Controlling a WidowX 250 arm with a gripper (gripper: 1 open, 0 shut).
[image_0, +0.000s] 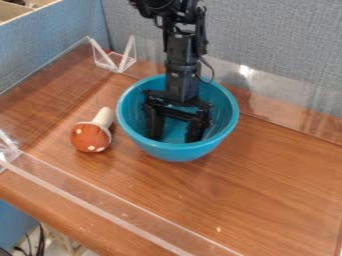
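My black gripper (177, 116) reaches down from the top of the view into a blue bowl (214, 140) on the wooden table, its fingers apart and low inside the bowl. Whether anything lies between or under the fingers is hidden by the dark gripper body. Left of the bowl lies a toy mushroom (94, 136) on its side, with an orange-red cap toward the front and a pale stem.
The table (241, 200) is clear at the front and right. A blue-walled box (40, 50) stands at the back left, and a grey wall (281, 50) closes off the back.
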